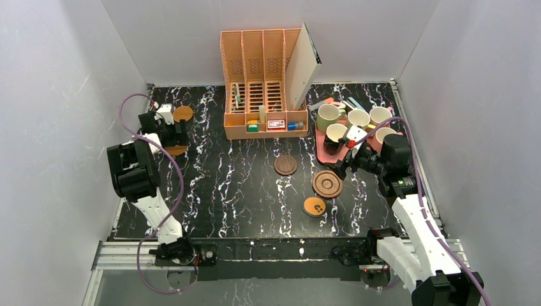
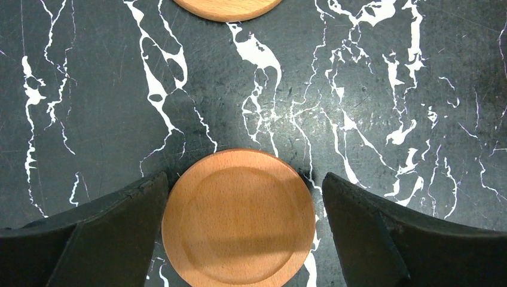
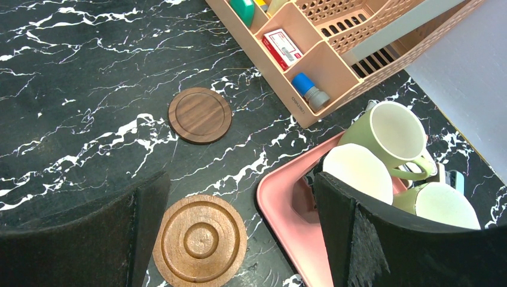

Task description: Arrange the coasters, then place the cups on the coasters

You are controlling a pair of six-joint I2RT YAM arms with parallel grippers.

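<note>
Several cups stand crowded on a pink tray point(image 3: 276, 206) at the right, among them a green mug point(image 3: 397, 128) and a dark-sided cup with a white inside point(image 1: 336, 132). My right gripper is open above the tray's left edge; one finger overlaps the dark-sided cup in its wrist view, and nothing is held. At the far left, my left gripper is open and empty over a light wooden coaster point(image 2: 239, 221). A second light coaster point(image 1: 183, 113) lies behind it. Mid-table are a dark coaster point(image 1: 285, 165), a ringed brown one point(image 1: 327, 184) and an orange paw-print one point(image 1: 314, 206).
An orange organizer point(image 1: 265, 132) with small items in its front compartments stands at the back centre, a white panel point(image 1: 302, 70) leaning in its right side. Behind the tray lie some utensils point(image 1: 351, 104). The table between the left arm and the middle coasters is bare.
</note>
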